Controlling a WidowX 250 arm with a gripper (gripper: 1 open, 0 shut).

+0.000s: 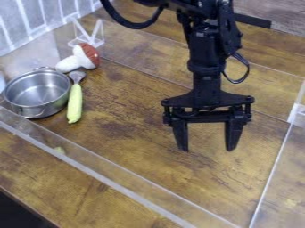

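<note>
My black gripper [208, 134] hangs over the bare wooden board [143, 178] at the centre right, fingers pointing down and spread open, nothing between them. To its left, well apart, lie a steel pot [36, 94], a yellow-green corn cob [75, 104] and a red-and-white mushroom-like toy [78, 57].
A small clear plastic stand sits at the upper left near a pale wall. Clear strips run along the front and right of the board. The wood around and below the gripper is free.
</note>
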